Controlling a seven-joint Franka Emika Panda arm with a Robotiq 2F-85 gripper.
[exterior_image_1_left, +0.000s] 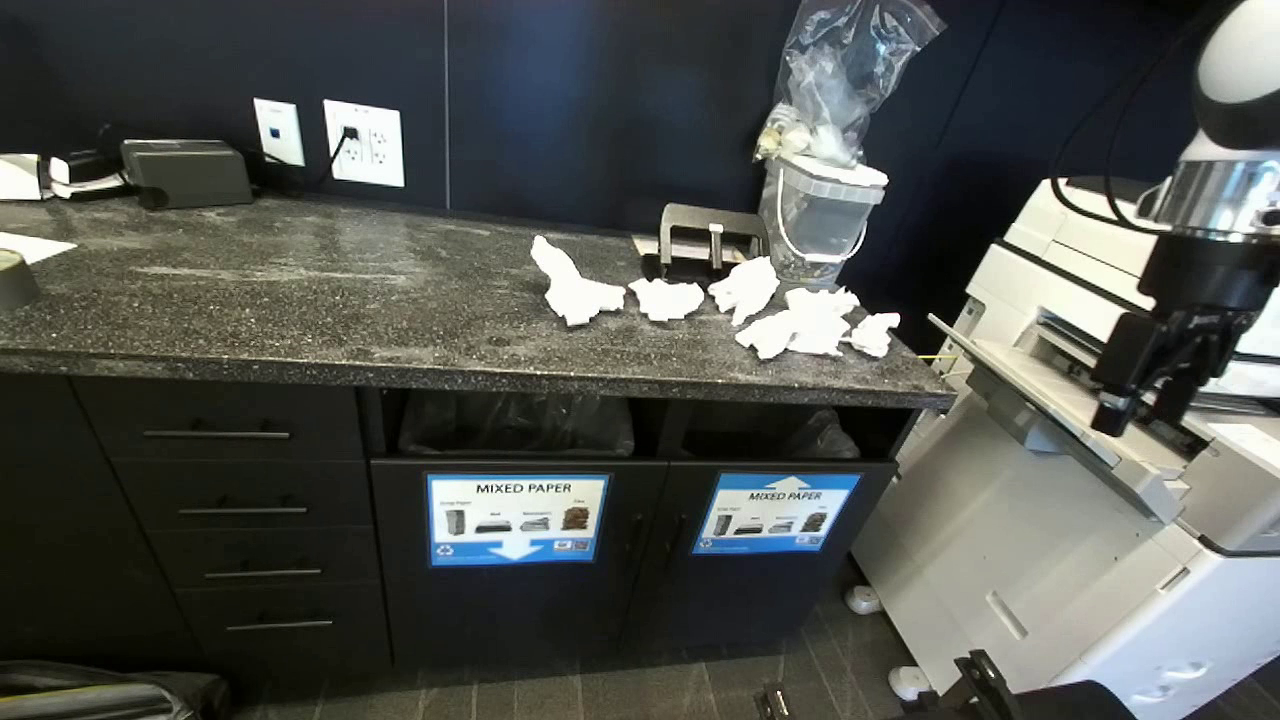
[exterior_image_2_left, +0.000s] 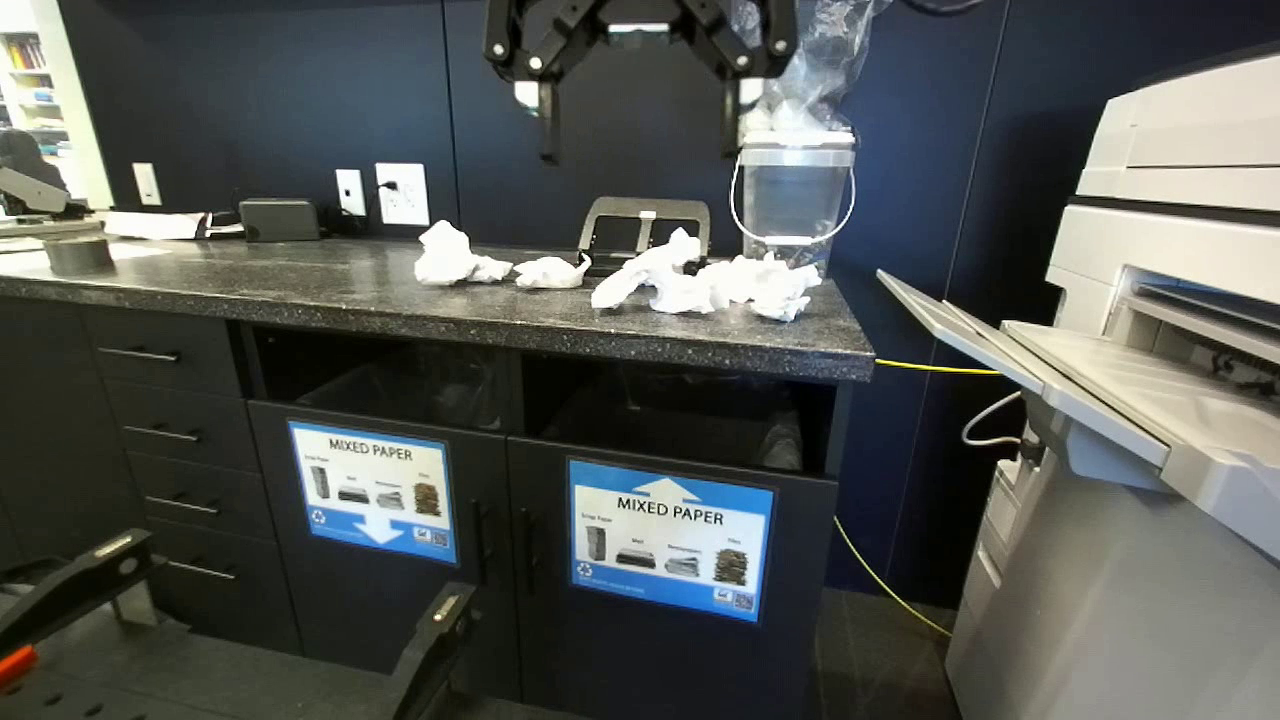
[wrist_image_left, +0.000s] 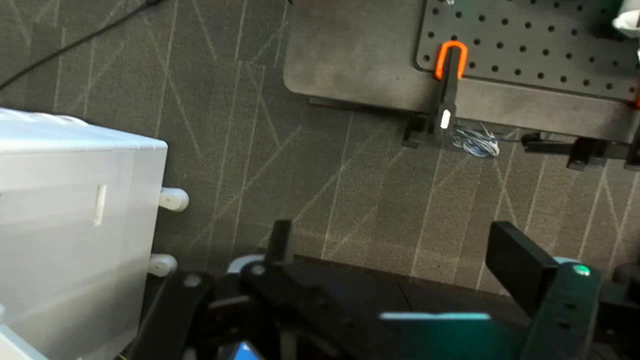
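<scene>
Several crumpled white papers lie in a loose row on the dark speckled counter (exterior_image_1_left: 324, 312). In exterior view 1, one paper (exterior_image_1_left: 576, 288) is leftmost, a smaller one (exterior_image_1_left: 667, 299) sits beside it, and more are bunched to the right around another crumpled paper (exterior_image_1_left: 816, 322). My gripper (exterior_image_2_left: 639, 150) hangs high in exterior view 2, its fingers wide apart and nothing between them. Exterior view 1 has it at the right, in front of the printer and away from the papers. Only floor and furniture show beyond the open fingers (wrist_image_left: 520, 264) in the wrist view.
Below the counter are two bin openings (exterior_image_2_left: 672, 414) over doors labelled MIXED PAPER. A clear bucket (exterior_image_2_left: 792, 198) and a hole punch (exterior_image_1_left: 710, 238) stand behind the papers. The printer (exterior_image_1_left: 1020, 504) is at the right, its tray (exterior_image_2_left: 1032, 372) jutting out. The counter's left-middle is clear.
</scene>
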